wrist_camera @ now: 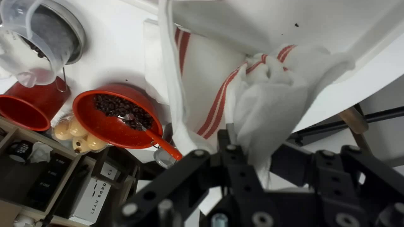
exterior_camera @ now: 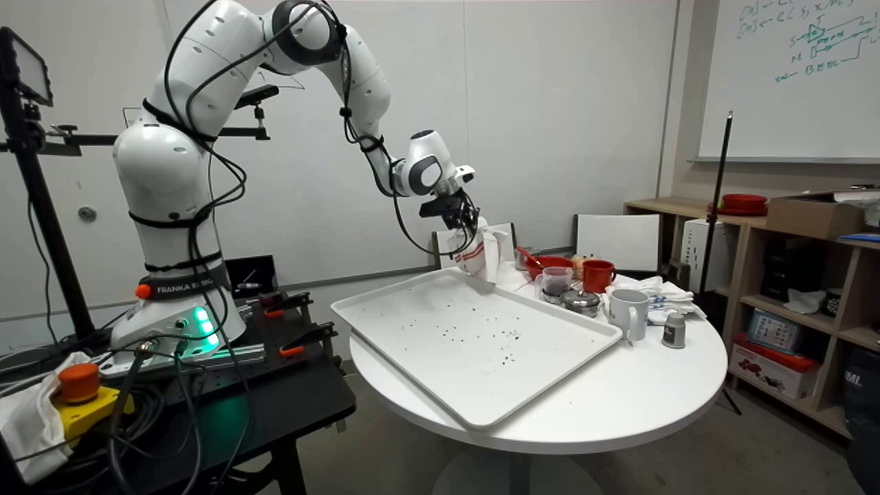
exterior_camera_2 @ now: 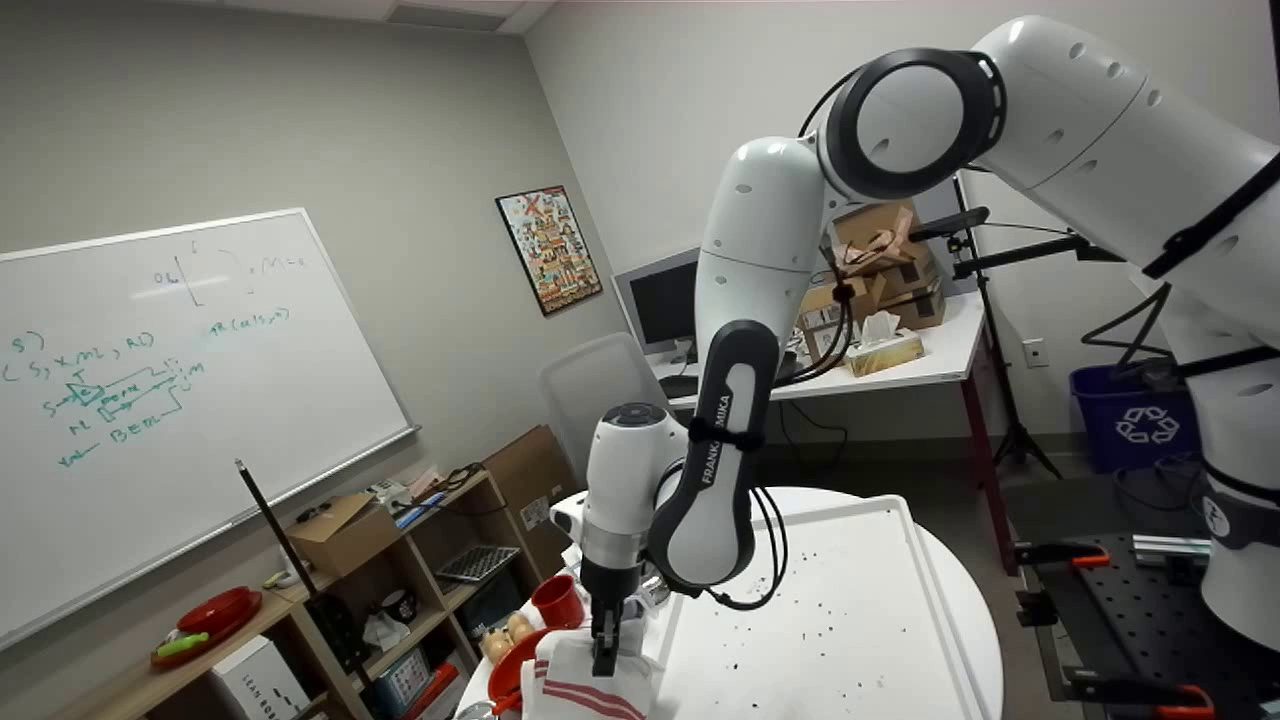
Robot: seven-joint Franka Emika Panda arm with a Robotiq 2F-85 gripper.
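A white towel with red stripes [wrist_camera: 204, 83] hangs from my gripper, which is shut on a bunched fold of it. In exterior view 1 the towel [exterior_camera: 480, 254] hangs at the far corner of a large white tray [exterior_camera: 396, 363], its lower part reaching down to the tray's edge. Dark specks lie scattered over the middle of the tray. Seen in exterior view 2, the gripper [exterior_camera_2: 606, 660] points down, with the striped towel [exterior_camera_2: 588, 686] below it. The fold covers part of the fingers in the wrist view.
Beside the towel stands a red bowl [wrist_camera: 113, 130] of dark beans with a red-handled spoon. A red mug [exterior_camera: 597, 276], a grey mug [exterior_camera: 628, 313], a small grey shaker [exterior_camera: 674, 330] and more white cloth [exterior_camera: 656, 290] crowd the table's right side. The table's front edge is bare.
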